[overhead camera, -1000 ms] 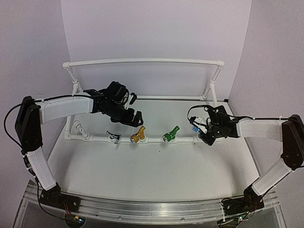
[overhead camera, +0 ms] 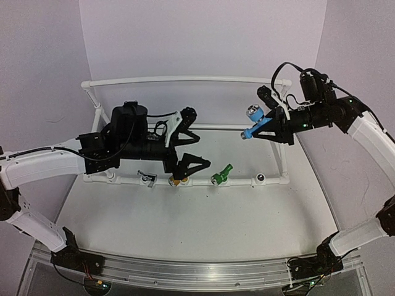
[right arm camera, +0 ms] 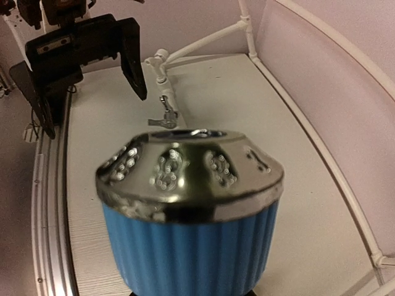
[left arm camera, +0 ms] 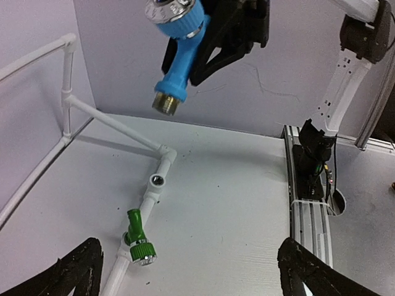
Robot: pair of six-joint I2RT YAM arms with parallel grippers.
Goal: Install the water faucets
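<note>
In the top view my right gripper (overhead camera: 266,126) is shut on the blue faucet (overhead camera: 254,113), holding it in the air at the upper right. The faucet's brass-coloured threaded end (left arm camera: 165,103) points downward in the left wrist view. Its blue body with a chrome cap (right arm camera: 191,179) fills the right wrist view and hides the right fingers. My left gripper (overhead camera: 203,151) stands open and empty left of the faucet, apart from it. On the lower white pipe sit a green faucet (overhead camera: 221,175), a partly hidden orange faucet (overhead camera: 176,182) and a silver faucet (overhead camera: 147,178).
An empty socket (overhead camera: 260,179) shows in the lower pipe, right of the green faucet. White rails (overhead camera: 185,79) of the pipe frame run behind both arms. The white board (overhead camera: 197,222) in front of the lower pipe is clear.
My right gripper has risen from near the right end of the lower pipe, carrying the blue faucet up. The left gripper has moved right and opened wide.
</note>
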